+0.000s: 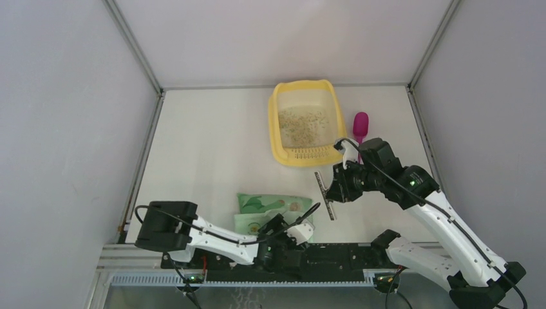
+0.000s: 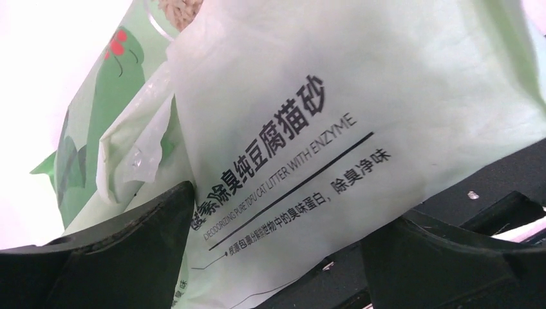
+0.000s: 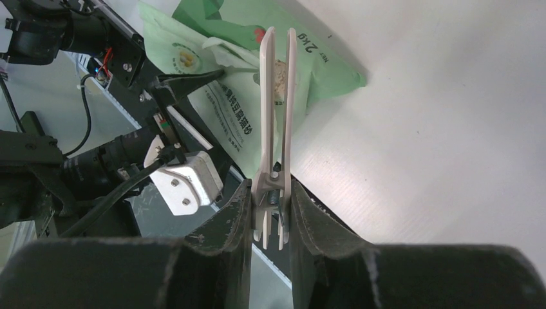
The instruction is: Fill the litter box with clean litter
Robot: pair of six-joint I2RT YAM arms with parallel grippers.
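Note:
The green litter bag [image 1: 270,203] lies at the table's front edge, its pale printed face [image 2: 283,135] filling most of the left wrist view. My left gripper is at the bag with its fingers wide apart, the bag's printed part showing between and beyond them. Whether they touch it cannot be told. My right gripper is shut on the lower end of a long pale spring clip [image 3: 288,109], held away from the bag in the top view. The yellow litter box [image 1: 275,122] stands at the back, with a thin scatter of litter over part of its floor.
A magenta scoop [image 1: 360,123] lies to the right of the box, its handle partly behind the right arm. The left side of the white table [image 1: 199,141] is clear. Dark equipment [image 1: 341,256] runs along the front edge beside the bag.

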